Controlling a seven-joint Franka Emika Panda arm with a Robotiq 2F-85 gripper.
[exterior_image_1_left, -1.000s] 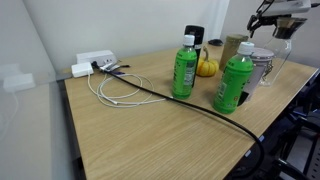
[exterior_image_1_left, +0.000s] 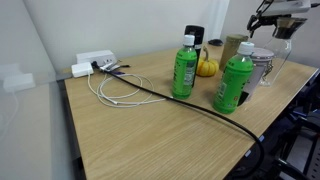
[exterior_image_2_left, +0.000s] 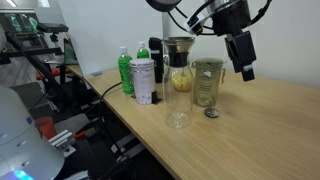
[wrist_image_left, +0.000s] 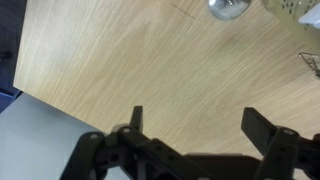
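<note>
My gripper stands open above the table, with only bare wood showing between its fingers in the wrist view. In exterior view 2 the hand hangs over the right side of a group of containers, higher than the tabletop. A tall clear container (exterior_image_2_left: 178, 105) with a brownish rim is at the front of that group. Behind it and to the right is a tan canister (exterior_image_2_left: 207, 85). A small shiny metal object (exterior_image_2_left: 211, 113) lies on the wood nearby; the wrist view catches a round metal piece (wrist_image_left: 230, 7) at its top edge.
Two green bottles (exterior_image_1_left: 237, 82) (exterior_image_1_left: 185, 68), a small orange pumpkin (exterior_image_1_left: 208, 66), a black container (exterior_image_1_left: 195, 36) and a pale patterned can (exterior_image_2_left: 145, 80) share the table. A black cable (exterior_image_1_left: 205, 108) crosses it. Wood (exterior_image_2_left: 270, 125) right of the canister is clear.
</note>
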